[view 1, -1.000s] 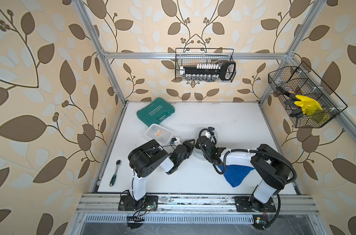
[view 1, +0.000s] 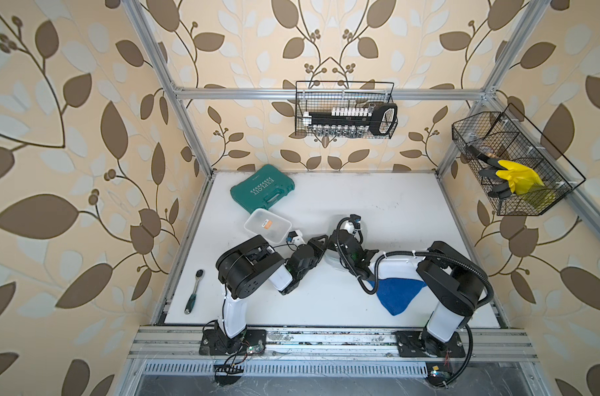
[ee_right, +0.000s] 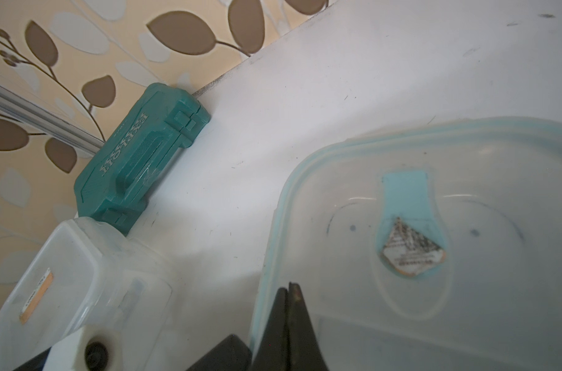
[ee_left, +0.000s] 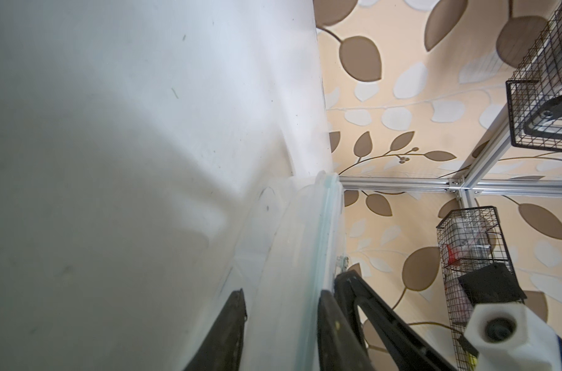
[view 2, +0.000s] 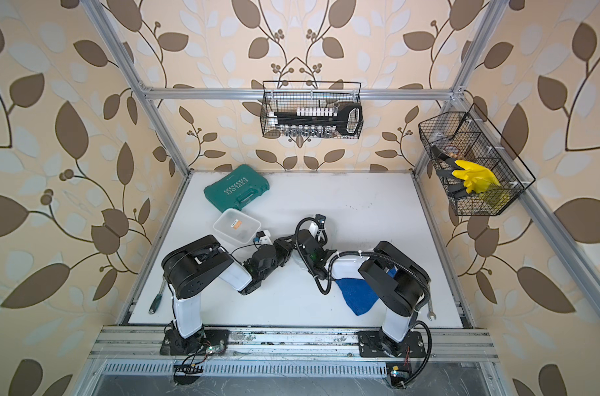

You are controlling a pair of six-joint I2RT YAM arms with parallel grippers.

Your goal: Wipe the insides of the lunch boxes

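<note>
A translucent lunch box with a pale blue rim (ee_right: pixel 287 198) stands mid-table, mostly covered by my arms from above. The right wrist view shows a blue tab (ee_right: pixel 406 188) and a torn label (ee_right: pixel 410 250) on it. My right gripper is shut at the box's left rim, nothing visible between its fingers. In the left wrist view, my left gripper is part open, its fingers on either side of the box (ee_left: pixel 293 247); contact is unclear. Another clear box (view 1: pixel 252 226) with an orange label sits farther left. A blue cloth (view 1: pixel 397 295) lies under my right arm.
Behind the left box lies a green case (view 1: pixel 263 187). A ratchet-like tool (view 1: pixel 194 290) rests at the left edge and a wrench (view 2: pixel 431 311) at the right. The back right of the table is clear. Wire baskets (view 1: pixel 344 109) hang on the walls.
My right arm has shifted very slightly to the left. The left arm, the boxes and the cloth show no clear movement.
</note>
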